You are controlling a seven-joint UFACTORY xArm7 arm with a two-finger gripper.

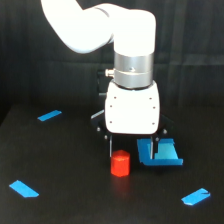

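Note:
A small red block point(120, 163) stands on the dark table near the middle of the view. Just to the right of it is a blue open tray point(166, 161), partly covered by my gripper. My gripper point(132, 149) points down above and behind the block. Its two thin dark fingers are spread wide, one over the block's left side and the other in front of the tray. Nothing shows held between them. How far the fingertips are from the block in depth is hard to tell.
Blue tape strips lie flat on the table at the far left point(49, 115), near left point(23, 189) and near right point(196, 197). A dark curtain hangs behind. The front and left of the table are otherwise bare.

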